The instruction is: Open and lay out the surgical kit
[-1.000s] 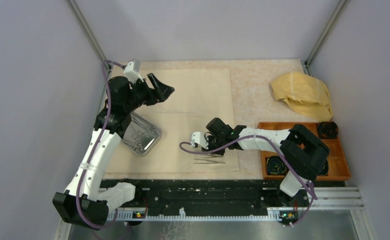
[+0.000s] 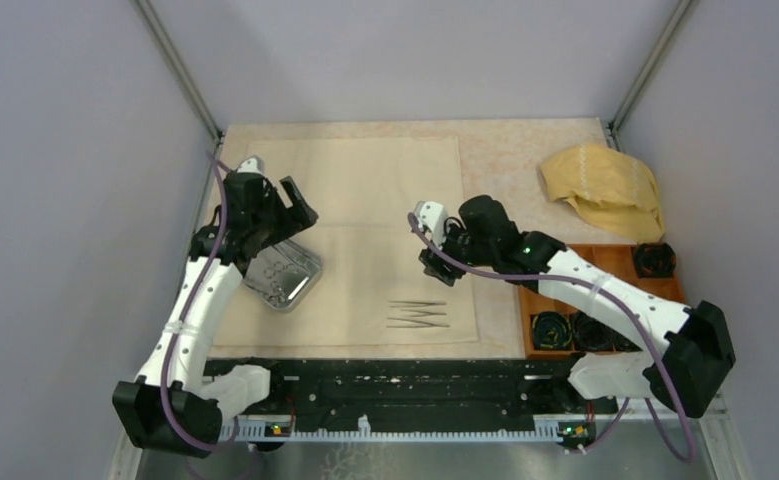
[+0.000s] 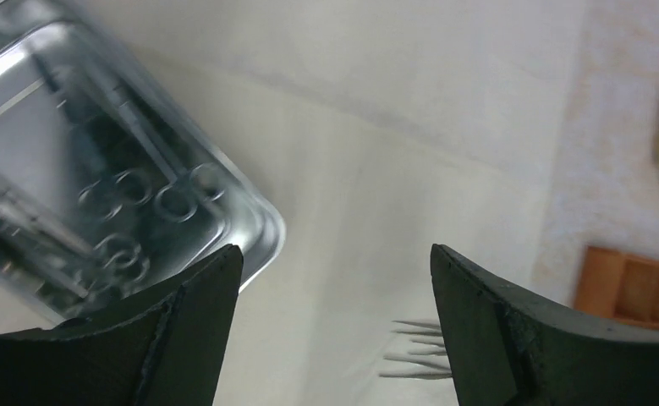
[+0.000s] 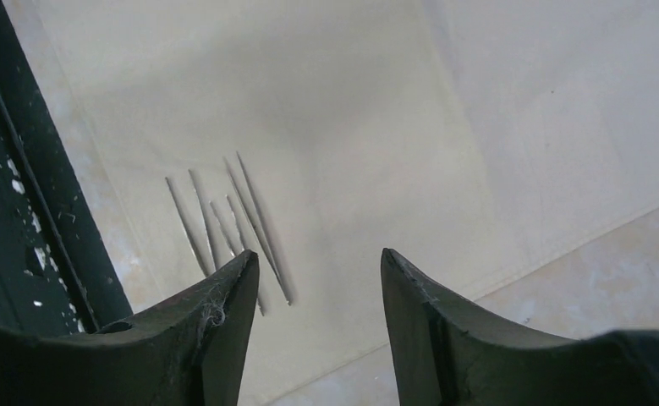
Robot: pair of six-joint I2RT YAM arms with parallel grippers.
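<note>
A metal tray (image 2: 295, 280) with scissors and other instruments (image 3: 173, 199) lies at the left of the cream cloth (image 2: 355, 180). My left gripper (image 2: 299, 200) hangs over the tray's upper part, its fingers apart and empty. Several slim metal instruments (image 2: 417, 312) lie in parallel on the cloth at the front right, also seen in the right wrist view (image 4: 249, 220). My right gripper (image 2: 435, 268) is above them, fingers apart, nothing between them.
A wooden organiser (image 2: 620, 260) with black coils stands at the right, a folded yellow cloth (image 2: 595, 180) behind it. The middle and back of the cream cloth are clear.
My right gripper has risen from the slim instruments and moved slightly back, uncovering them. My left gripper has moved left and toward the front, over the tray.
</note>
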